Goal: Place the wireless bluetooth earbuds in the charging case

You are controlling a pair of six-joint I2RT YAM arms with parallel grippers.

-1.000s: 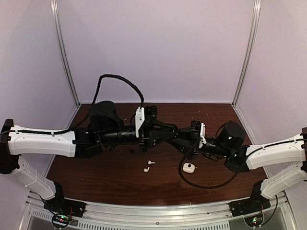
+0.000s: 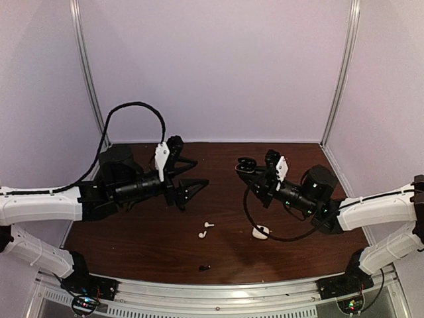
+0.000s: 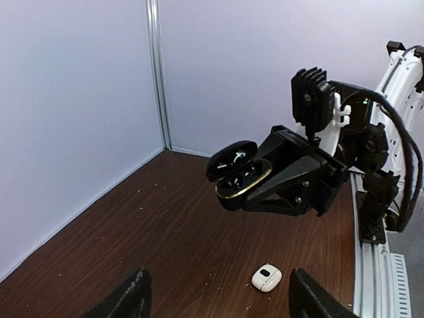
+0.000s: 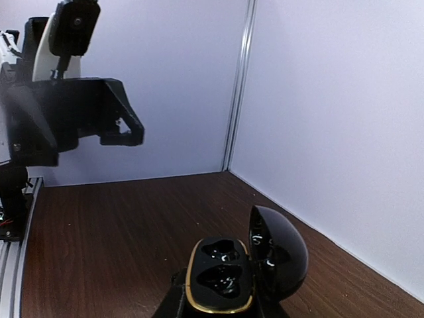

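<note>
A black charging case point(image 2: 246, 165) with its lid raised is held up in my right gripper point(image 2: 252, 180); in the right wrist view its two earbud cavities point(image 4: 219, 277) look empty. The case point(image 3: 240, 179) also shows in the left wrist view, gold rim visible. My left gripper point(image 2: 196, 177) stands open to the left of it, apart, nothing between its fingers. Two white earbuds point(image 2: 207, 226) lie on the table below. A small dark object point(image 2: 204, 267) lies near the front edge; too small to tell what it is.
A closed white case point(image 2: 260, 232) lies on the table point(image 2: 146, 245) at right of the earbuds. Pale walls enclose the table on back and sides, and a metal rail runs along the front. The back of the table is clear.
My left gripper has drawn back left from the black case and now stands open. My right gripper has moved back and slightly down with the case, which is now exposed with lid up.
</note>
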